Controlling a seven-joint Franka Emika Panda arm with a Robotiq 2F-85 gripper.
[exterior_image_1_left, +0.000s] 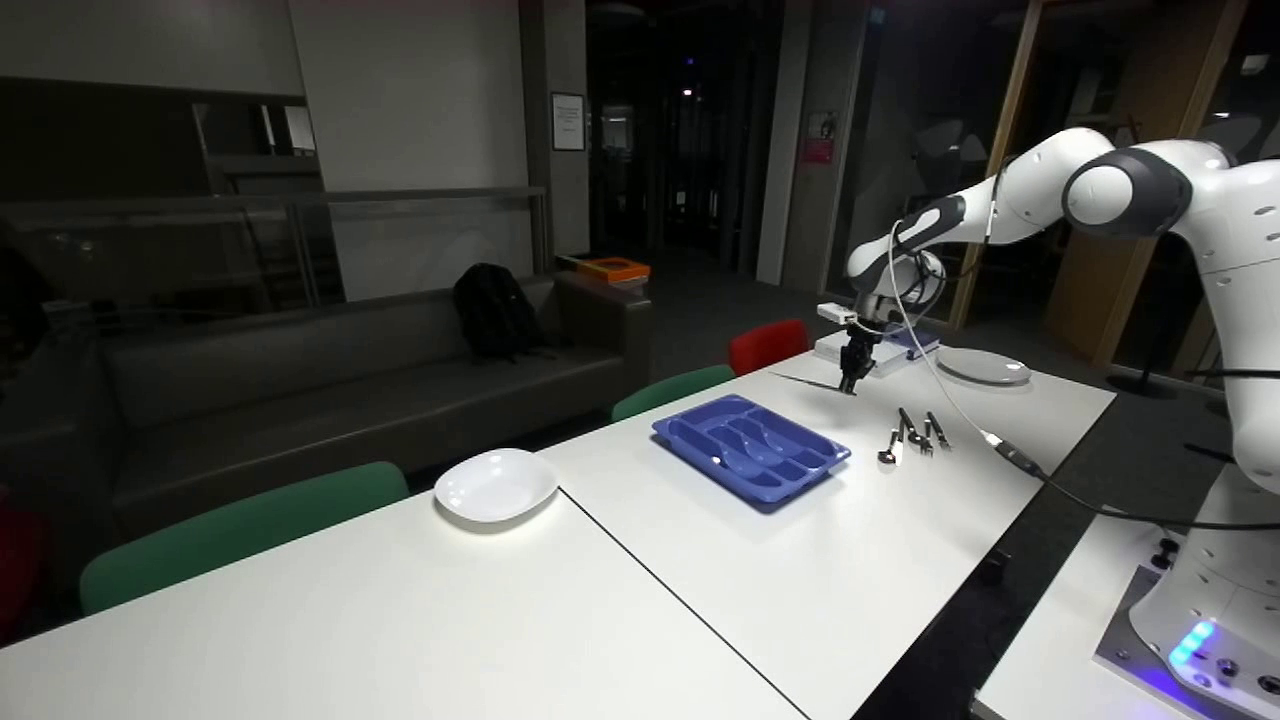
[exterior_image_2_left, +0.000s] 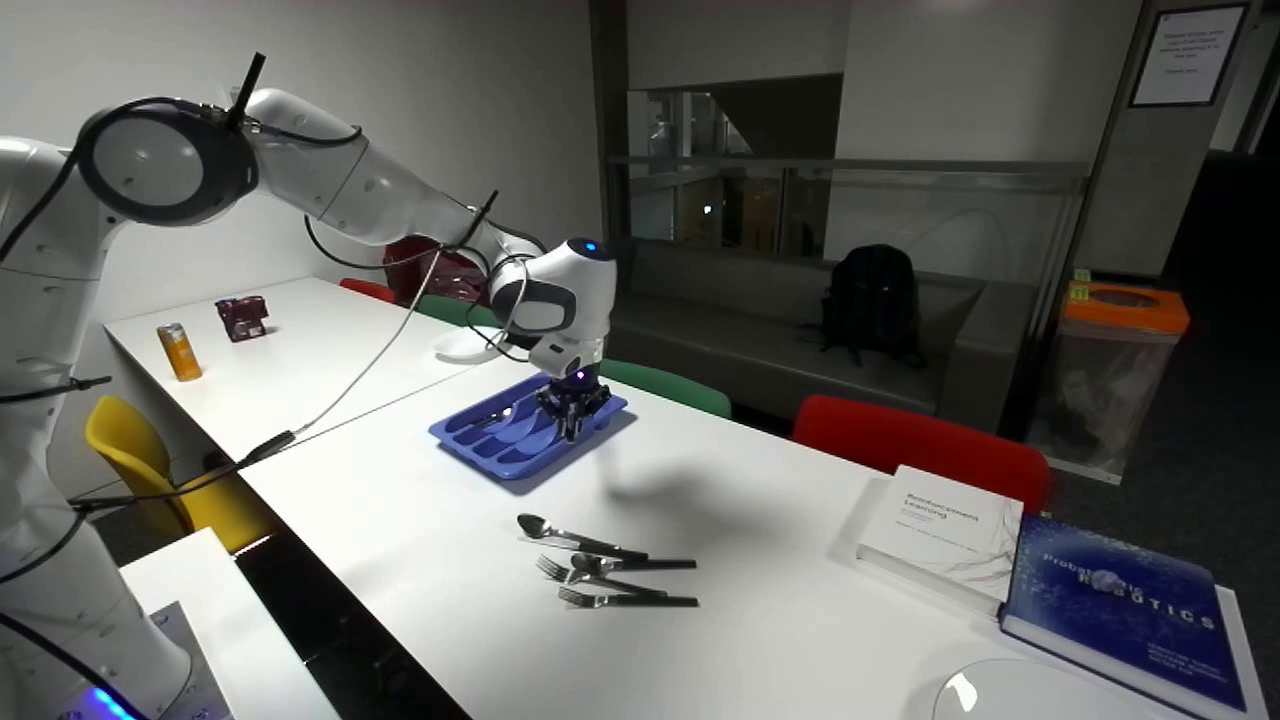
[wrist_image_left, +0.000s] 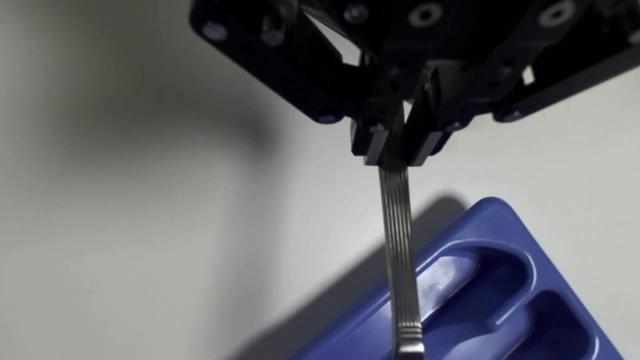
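A slim metal utensil with a ridged handle (wrist_image_left: 398, 240) is pinched in my gripper, which is shut on that handle. Its far end runs out of the bottom of the wrist view. In exterior view 1 it looks like a knife (exterior_image_1_left: 805, 382), pointing left from the gripper (exterior_image_1_left: 848, 390) above the white table. The blue cutlery tray (exterior_image_1_left: 764, 485) lies close by; in the wrist view its corner (wrist_image_left: 493, 207) appears beyond the handle. Exterior view 2 has the gripper (exterior_image_2_left: 570, 426) in front of the tray (exterior_image_2_left: 517, 473), hiding part of it.
Several spoons and forks with dark handles (exterior_image_2_left: 630, 599) lie loose on the table. A white book (exterior_image_2_left: 942, 528) and a blue book (exterior_image_2_left: 1122, 600) occupy the far end, near a round plate (exterior_image_1_left: 982, 365). A white bowl (exterior_image_1_left: 495, 485) stands beyond the tray.
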